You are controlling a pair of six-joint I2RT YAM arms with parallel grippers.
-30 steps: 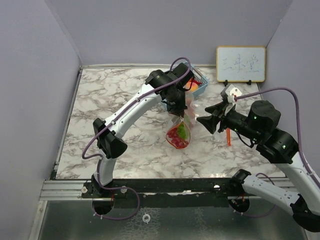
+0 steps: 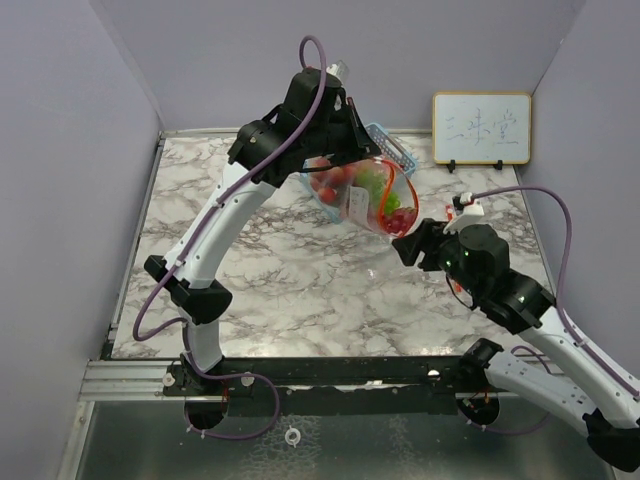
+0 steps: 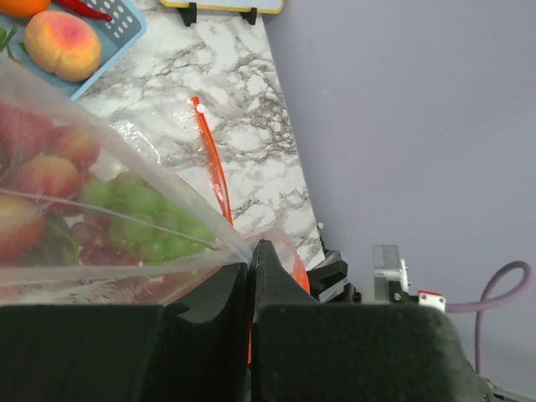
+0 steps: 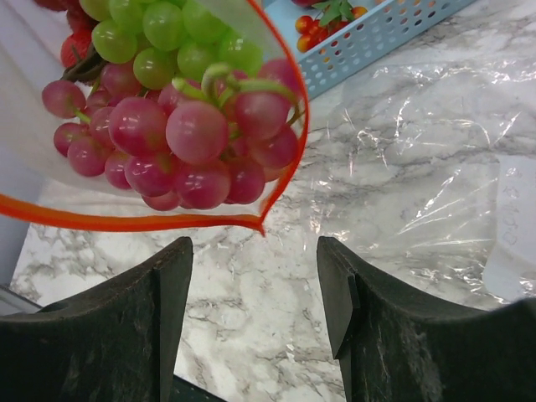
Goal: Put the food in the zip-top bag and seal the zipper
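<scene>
The clear zip top bag [image 2: 360, 200] hangs tilted from my left gripper [image 2: 372, 153], which is shut on its film edge. In the left wrist view the film gathers to a point between the left fingertips. Inside the bag are green grapes [image 4: 155, 67], red grapes [image 4: 197, 130] and several reddish round fruits [image 3: 50, 176]. The bag's orange-rimmed mouth [image 4: 289, 180] gapes toward my right gripper. Those right fingers [image 4: 172, 285] stand apart with nothing gripped, the rim's lower corner just ahead of their gap.
A blue basket [image 3: 126, 29] with a peach [image 3: 63, 43], a red pepper and small tomatoes stands behind the bag. Another clear bag [image 4: 402, 167] lies flat on the marble table at the right. A whiteboard [image 2: 482, 128] stands at the back right. The table's left side is clear.
My left gripper has risen and moved back and left, carrying the bag along. The bag's mouth has swung toward the right gripper, which has moved well down and partly narrowed its fingers.
</scene>
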